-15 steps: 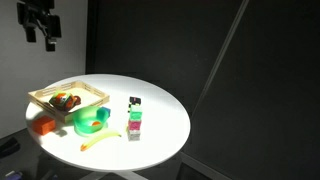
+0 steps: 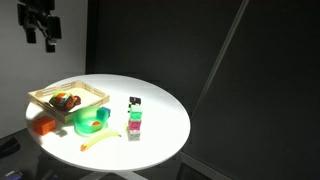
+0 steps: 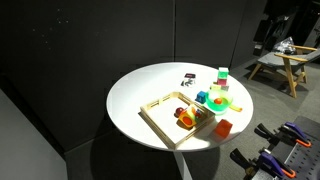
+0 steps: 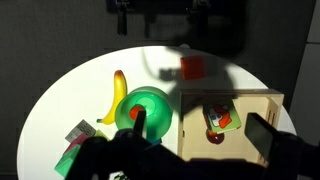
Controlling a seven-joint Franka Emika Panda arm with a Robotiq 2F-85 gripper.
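High over the left side of the table, my gripper (image 2: pixel 40 42) stands open, its two fingers apart with nothing between them. Below it lies a shallow wooden tray (image 3: pixel 151 121) holding a green-and-red item (image 4: pixel 221 114) and a dark red round thing (image 4: pixel 214 136). Beside the tray, a green bowl (image 4: pixel 127 108) has a red-orange object (image 4: pixel 139 112) inside. A yellow banana (image 2: pixel 100 140) curves along the bowl's outer side. An orange-red block (image 4: pixel 192 67) rests on the table close to the tray. Some items are partly hidden behind my fingers (image 4: pixel 88 158) in the wrist view.
A stack of coloured blocks (image 2: pixel 135 124) rises beyond the bowl, with a small dark item (image 3: pixel 189 77) behind. A blue-teal block (image 3: pixel 201 97) sits between bowl and tray. The far part of the round white table (image 2: pixel 165 110) is clear.
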